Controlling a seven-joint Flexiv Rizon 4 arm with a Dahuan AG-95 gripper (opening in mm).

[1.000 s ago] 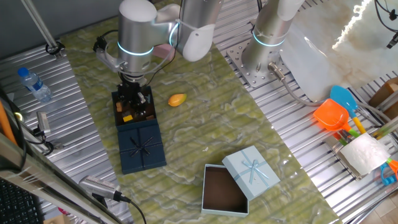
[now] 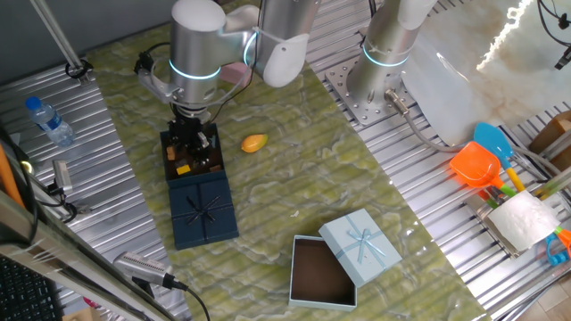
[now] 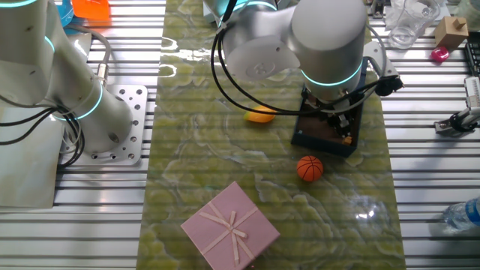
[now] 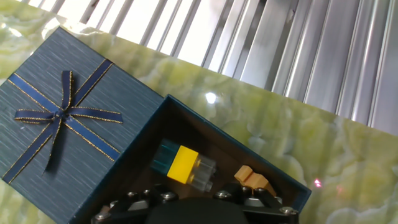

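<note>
The dark blue box (image 2: 166, 153) stands open on the green marbled mat, with its bow-topped lid (image 2: 202, 230) beside it. Inside, the wrist view shows a yellow block (image 4: 183, 164) between a dark teal piece (image 4: 164, 157) and clear grey pieces (image 4: 203, 172). A tan wooden piece (image 4: 254, 179) lies farther right in the box. My black gripper (image 2: 189, 141) points down over the box's interior. Its linkages show on both sides at the wrist view's bottom edge, but the fingertips are obscured, so how far the gripper is open and anything between cannot be made out.
An orange-yellow fruit (image 2: 254, 144) and a small basketball (image 3: 310, 168) lie near the box. A pink gift box (image 3: 231, 229) sits apart on the mat. The light blue box (image 2: 322, 273) is open and empty, its lid (image 2: 360, 246) leaning across one corner. Mat space between them is clear.
</note>
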